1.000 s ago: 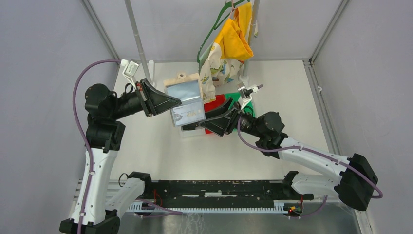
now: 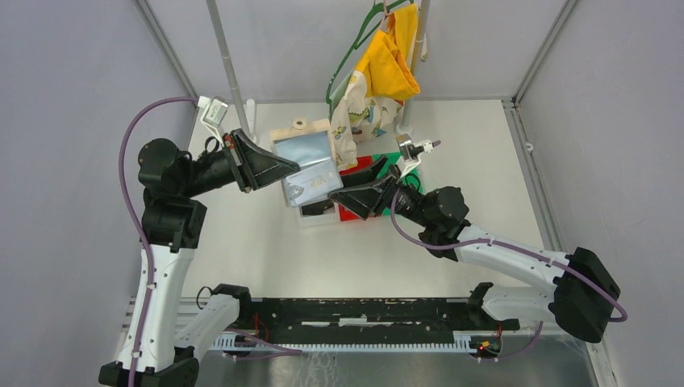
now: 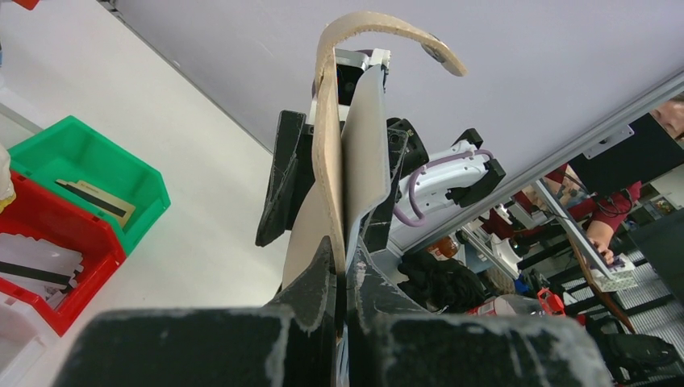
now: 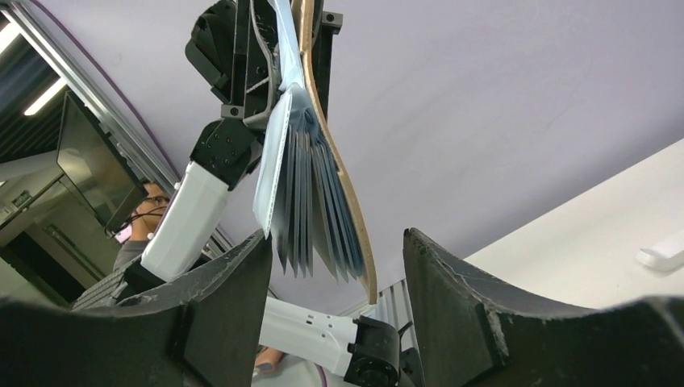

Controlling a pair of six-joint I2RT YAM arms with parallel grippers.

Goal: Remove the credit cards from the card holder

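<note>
My left gripper is shut on the cream-edged card holder (image 2: 306, 145), held up over the table. In the left wrist view the holder is edge-on with its curved flap at the top. In the right wrist view its fanned clear sleeves (image 4: 310, 201) hang beside the cream cover (image 4: 355, 218). My right gripper is open, its fingers either side of the holder's lower edge, close to the sleeves. A card with faint print (image 2: 310, 185) shows in the holder in the top view; whether other sleeves hold cards I cannot tell.
A green bin (image 3: 145, 184), a red bin (image 3: 89, 230) and a clear bin (image 3: 24, 355) stand on the white table (image 2: 250, 258) below the grippers. Clothes (image 2: 383, 64) on hangers hang at the back. The front of the table is clear.
The right gripper and arm have shifted very slightly, and the holder's lower part has tilted a little. The left gripper keeps its hold with little movement.
</note>
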